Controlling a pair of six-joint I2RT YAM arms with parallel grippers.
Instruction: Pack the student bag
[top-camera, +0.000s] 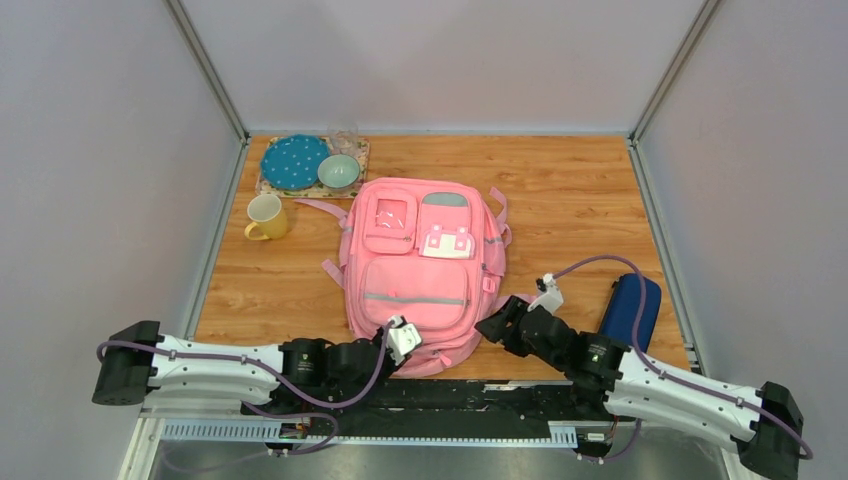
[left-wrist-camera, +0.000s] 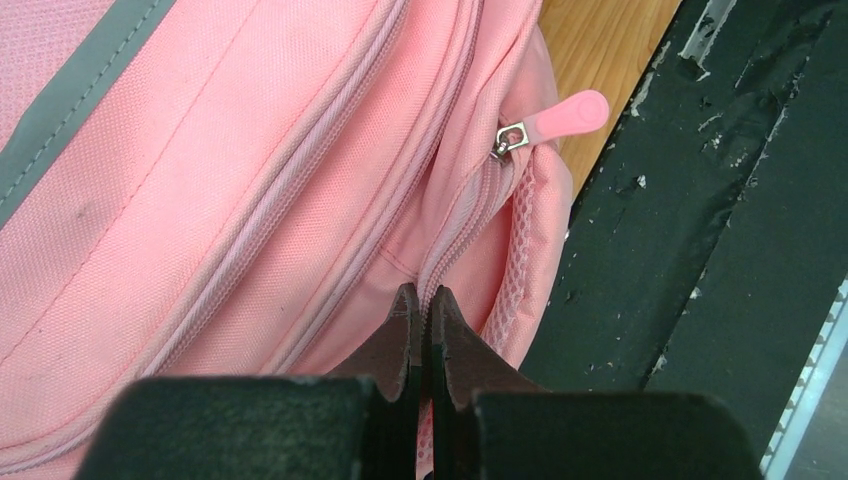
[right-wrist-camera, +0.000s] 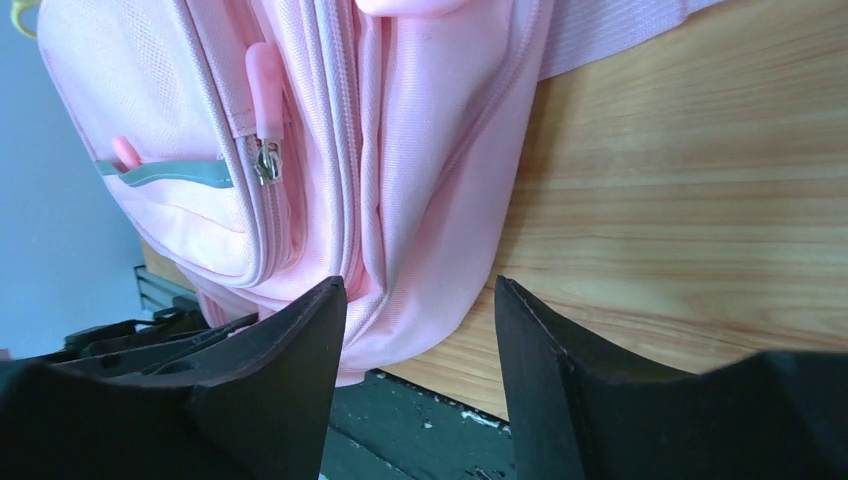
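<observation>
A pink backpack lies flat on the wooden table, its front pockets facing up. At its bottom edge my left gripper is shut on a zippered seam of the bag, which runs in between the fingertips. Just above it in the left wrist view, a pink zipper pull sticks out toward the table edge. My right gripper stands open beside the bag's lower right side, with the pink side fabric partly showing beyond the gap. Another zipper pull hangs on a front pocket. A dark blue case lies at the table's right edge.
At the back left, a mat holds a blue dotted plate, a pale green bowl and a clear glass. A yellow mug stands in front of it. The table right of the bag is clear except for the dark blue case.
</observation>
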